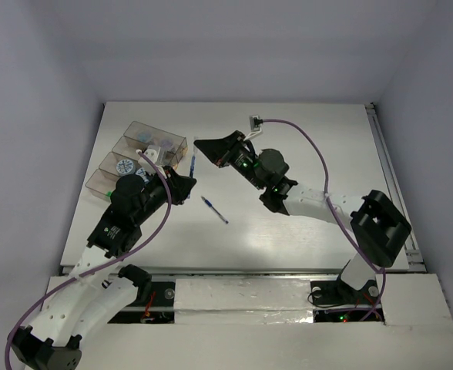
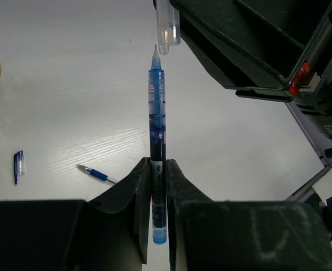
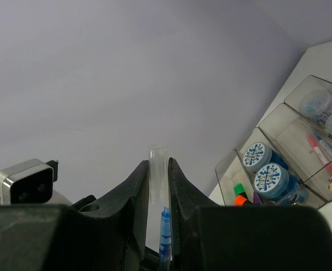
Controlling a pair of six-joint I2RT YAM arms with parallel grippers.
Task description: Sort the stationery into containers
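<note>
A blue pen (image 2: 157,107) stands upright in the left wrist view, its bare tip pointing up. My left gripper is shut on its lower barrel. Just above the tip hangs a clear cap (image 2: 168,23), slightly to the right of the pen's line in that view. My right gripper has this cap between its fingers, both sides close against it. From above, the two grippers face each other near the organizer. The divided clear organizer (image 1: 105,185) is partly covered by the left arm.
Blue-lidded jars (image 3: 271,179) and several small items sit in the organizer's compartments. Another blue pen (image 1: 214,210) lies on the table, and a small blue-and-clear piece (image 2: 18,167) lies apart from it. The table's right side is largely clear.
</note>
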